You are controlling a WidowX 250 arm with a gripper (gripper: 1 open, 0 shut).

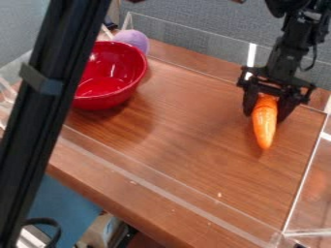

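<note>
An orange carrot (265, 126) hangs at the right of the wooden table, tip pointing toward the front. My black gripper (269, 95) is shut around its thick top end. At the left, a red bowl (107, 77) stands on the table, some distance from the carrot.
A purple object (132, 42) sits behind the bowl. Clear panels border the table (168, 155) at back, left and right. The middle of the table is clear. A dark bar crosses the left foreground.
</note>
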